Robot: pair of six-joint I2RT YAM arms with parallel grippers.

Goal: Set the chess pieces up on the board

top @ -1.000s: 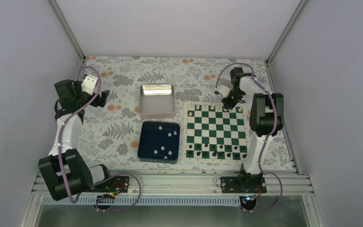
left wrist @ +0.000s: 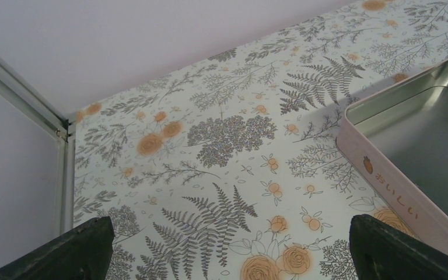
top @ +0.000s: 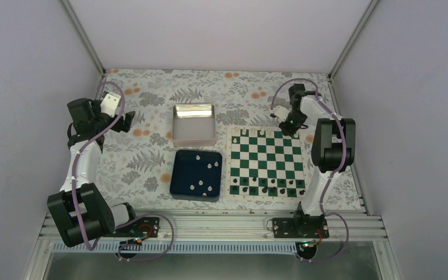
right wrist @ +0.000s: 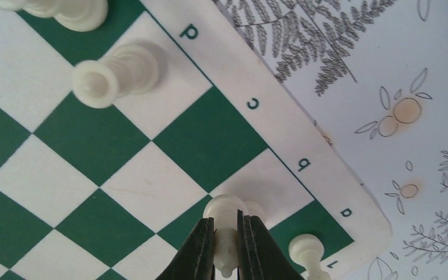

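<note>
My right gripper is shut on a white chess piece, over the a–b corner of the green and white board. Its pale round base faces up the picture. Another pale shape shows behind that base on the b square; whether the two touch, I cannot tell. On the corner square a white piece stands close by, and a taller white piece stands further along that edge. Dark pieces line the board's near side. My left gripper hangs open and empty at the far left.
Several white pieces lie in the dark blue tray left of the board. Behind it sits an empty pink metal tin, also partly visible in the left wrist view. The board's middle squares are clear.
Along the board's back edge, my right gripper has shifted a little to the right, toward the corner. The left arm and the trays have stayed put.
</note>
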